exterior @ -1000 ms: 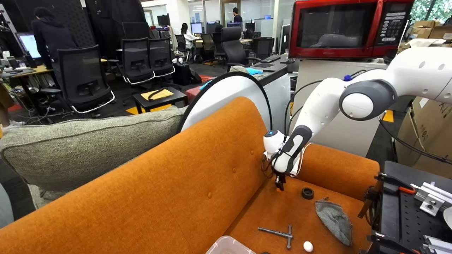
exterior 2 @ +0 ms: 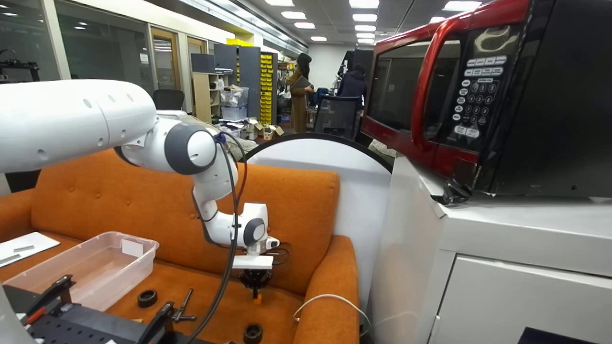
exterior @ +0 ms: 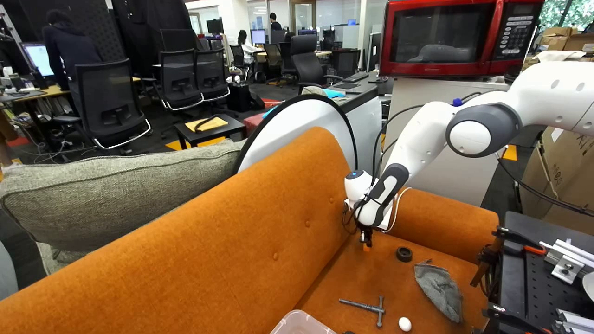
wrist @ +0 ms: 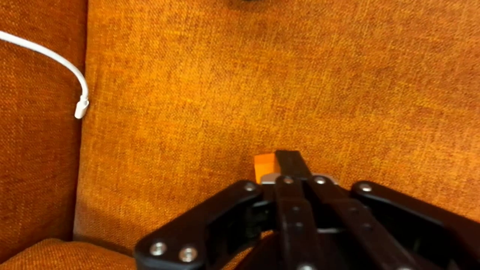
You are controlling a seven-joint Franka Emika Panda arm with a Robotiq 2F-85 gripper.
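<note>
My gripper [exterior: 365, 239] points down over the seat of the orange sofa, close to its back. In the wrist view its fingers [wrist: 292, 164] are pressed together, and nothing shows between them. A small orange block [wrist: 264, 164] peeks out just left of the fingertips there, partly hidden by the gripper. The same block [exterior 2: 258, 298] appears right at the fingertips in exterior view 2. Whether it touches them, I cannot tell.
On the seat lie a black ring [exterior: 404, 254], a grey cloth [exterior: 440, 292], a T-shaped metal tool [exterior: 364, 305] and a white egg-shaped thing [exterior: 404, 324]. A clear bin [exterior 2: 146, 263] stands farther along. A white cable [wrist: 54, 56] hangs by the armrest.
My gripper has stayed in about the same place. More of the orange block shows below the fingertips. The other things on the seat lie unchanged.
</note>
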